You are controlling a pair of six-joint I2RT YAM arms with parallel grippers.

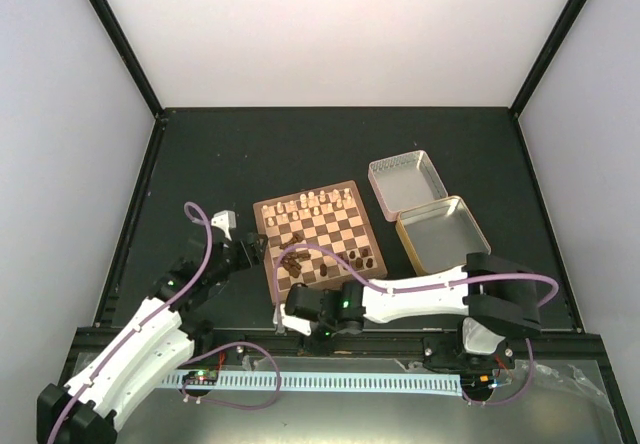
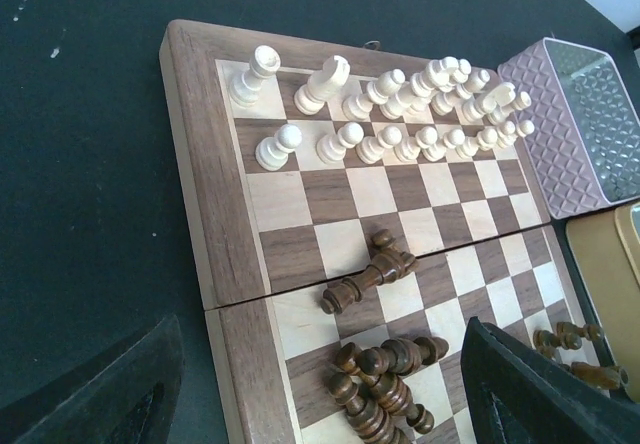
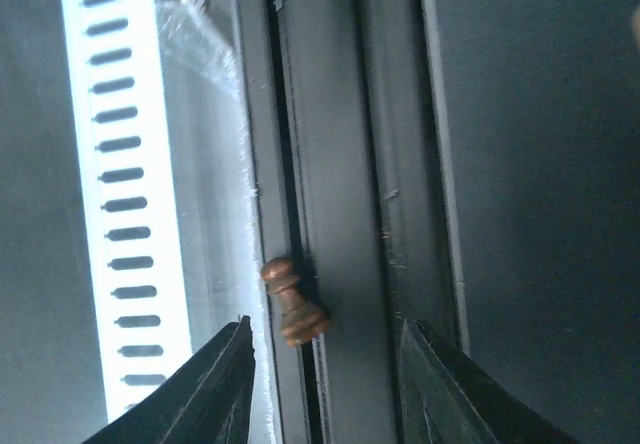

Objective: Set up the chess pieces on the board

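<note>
The wooden chessboard [image 2: 240, 214] holds white pieces [image 2: 280, 146] standing in rows at the far side; brown pieces [image 2: 385, 384] lie piled on the near left half, others stand at the near right. My left gripper [image 1: 255, 247] hangs open over the board's left edge. My right gripper [image 1: 316, 329] is open beyond the board's front edge, above a brown chess piece [image 3: 300, 309] lying in the black rail channel beside a perforated white strip.
A silver tray [image 1: 405, 179] and a gold-rimmed tray [image 1: 440, 234] sit right of the board. The dark table is clear behind and left of the board.
</note>
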